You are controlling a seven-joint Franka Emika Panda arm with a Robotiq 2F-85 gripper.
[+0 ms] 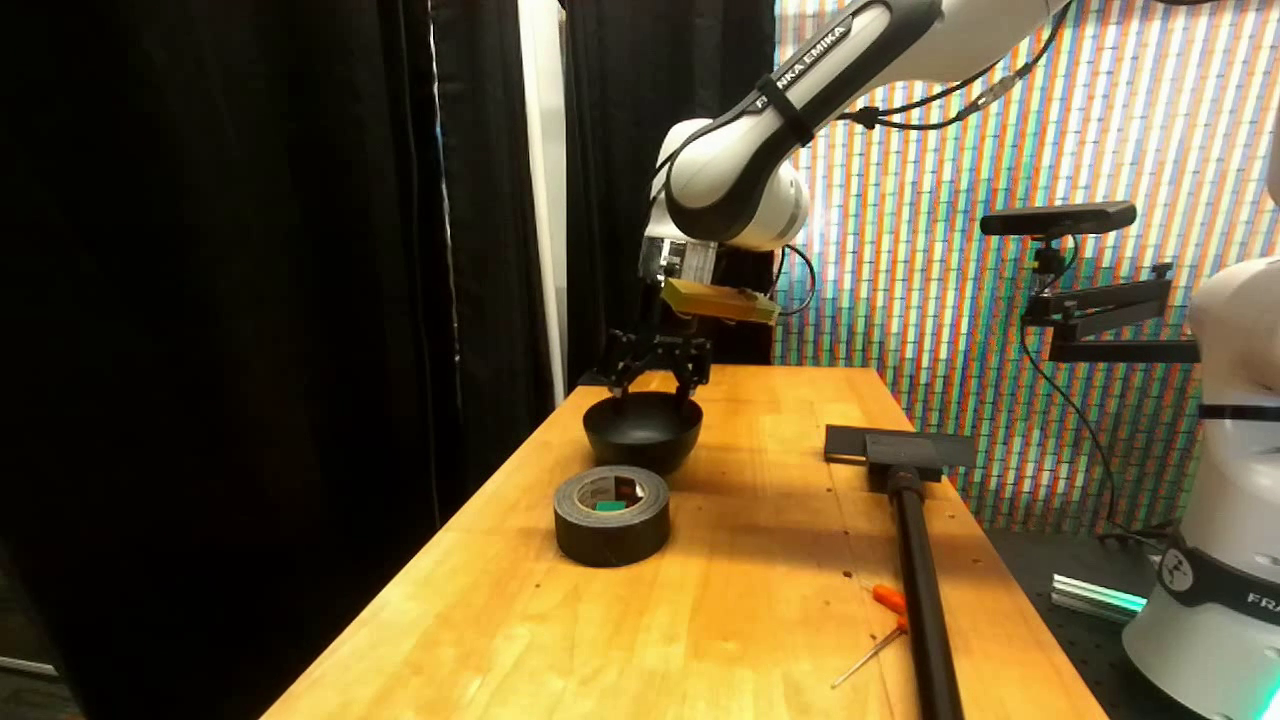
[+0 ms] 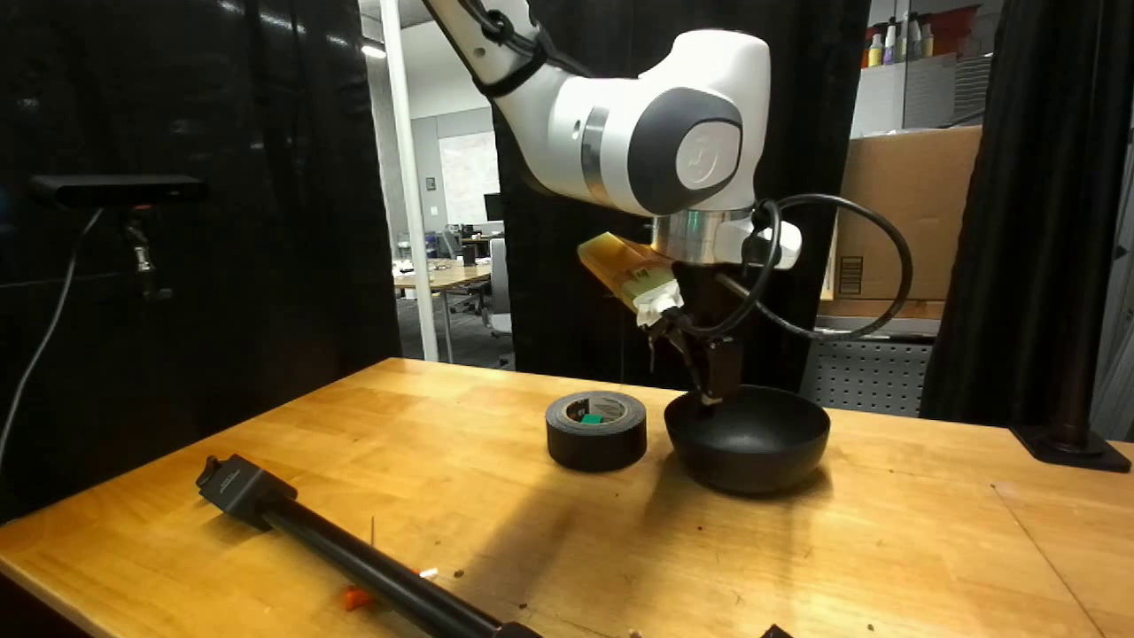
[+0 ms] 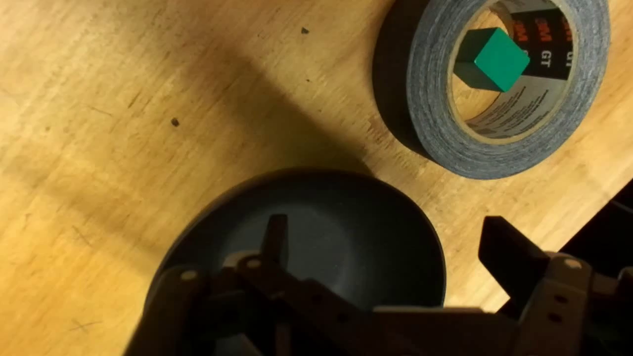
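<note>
My gripper (image 1: 651, 389) hangs low over the black bowl (image 1: 645, 442), pointing down, its fingers wide apart. In the wrist view, one of its fingers (image 3: 275, 240) lies over the bowl's inside, while the other finger (image 3: 509, 255) is out past the rim on the right. Nothing is gripped, though the bowl's rim passes below the gap; whether the fingertips reach down to it I cannot tell. Beside the bowl lies a roll of black tape (image 2: 595, 448), flat on the table. A green block (image 3: 501, 59) sits inside the roll's hole. The bowl looks empty where its inside shows.
A black pole with a flat head (image 1: 918, 540) lies along one side of the table. An orange-handled screwdriver (image 1: 889, 599) is close to the pole. A black stand base (image 2: 1068, 448) occupies the far right corner in exterior view 2. Bare wood (image 1: 720, 624) spreads around the bowl and tape.
</note>
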